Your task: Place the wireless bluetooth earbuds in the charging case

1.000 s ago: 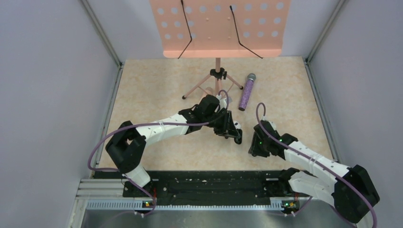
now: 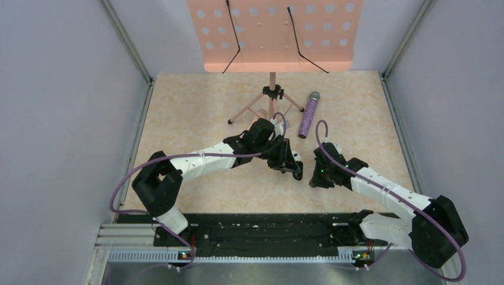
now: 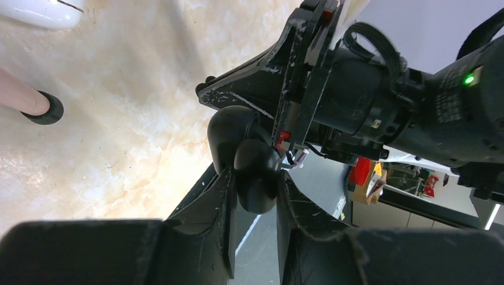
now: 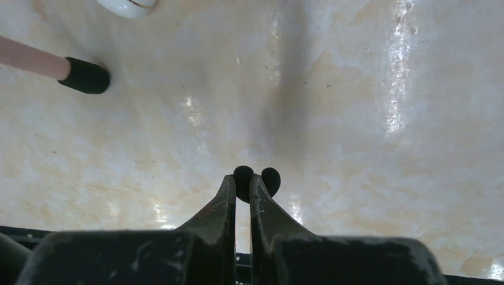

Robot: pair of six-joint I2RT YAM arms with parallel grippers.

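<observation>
My left gripper (image 2: 292,167) is over the middle of the table with a black rounded case (image 3: 255,172) between its fingertips; the case also shows (image 2: 298,172) in the top view. My right gripper (image 2: 315,183) is low, just right of it. In the right wrist view its fingers are shut, with small black rounded shapes (image 4: 270,181) at the tips; whether these are an earbud or part of the fingertips I cannot tell. A white rounded object (image 4: 126,6) lies at that view's top edge.
A pink stand with a tripod (image 2: 273,90) stands at the back, a purple microphone (image 2: 309,116) beside it. The table (image 2: 178,107) is clear at left and far right. The front edge is close below both grippers.
My right gripper has shifted slightly toward the back of the table and its arm has straightened a little. The left arm looks unmoved in the top view.
</observation>
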